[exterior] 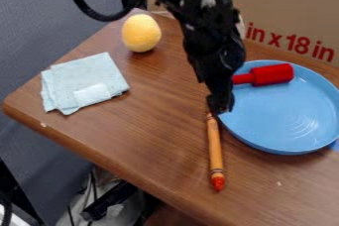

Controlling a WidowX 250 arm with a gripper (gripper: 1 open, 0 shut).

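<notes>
My black gripper [220, 96] hangs at the left rim of a blue plate [284, 116], above the upper end of an orange crayon [215, 156]; whether it is open or shut is hard to see. The red cylindrical object [272, 73] lies on the back of the plate. The crayon lies on the wooden table just left of the plate.
A yellow egg-shaped object [142, 33] stands at the back left. A folded light-blue cloth [79, 83] lies at the table's left. A cardboard box [291, 17] is behind the plate. The table's middle and front are clear.
</notes>
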